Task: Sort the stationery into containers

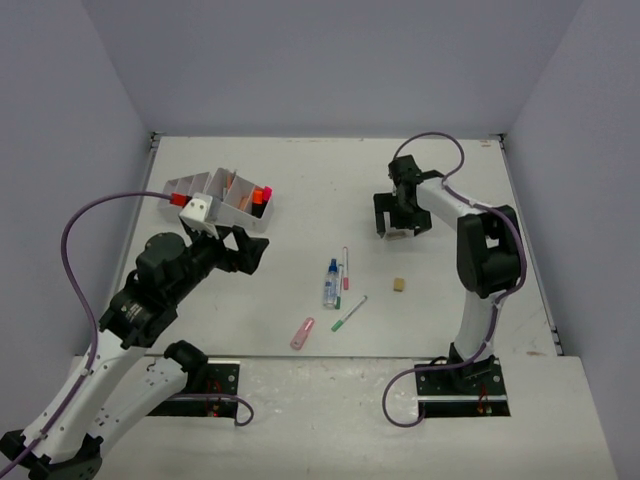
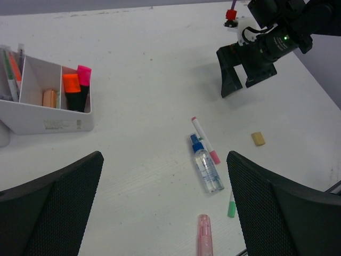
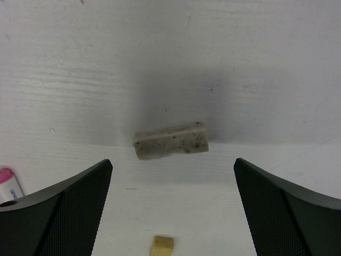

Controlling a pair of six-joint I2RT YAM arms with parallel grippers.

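Below my right gripper, a worn pale eraser (image 3: 170,141) lies on the table. The gripper's fingers stand wide apart on either side of it, touching nothing. My left gripper is open and empty, held over the table's left side. Loose in the middle are a blue-capped bottle (image 1: 331,284), a red-ended pen (image 1: 346,265), a green-ended pen (image 1: 350,313), another green-ended pen partly hidden beside the bottle, and a pink tube (image 1: 302,333). A small yellow block (image 1: 399,285) sits to the right. The grey container (image 2: 58,124) holds pens, a brown block and markers.
The container's compartments stand at the back left, behind my left gripper. The back middle of the table is bare. Grey walls (image 1: 330,70) enclose the back and both sides.
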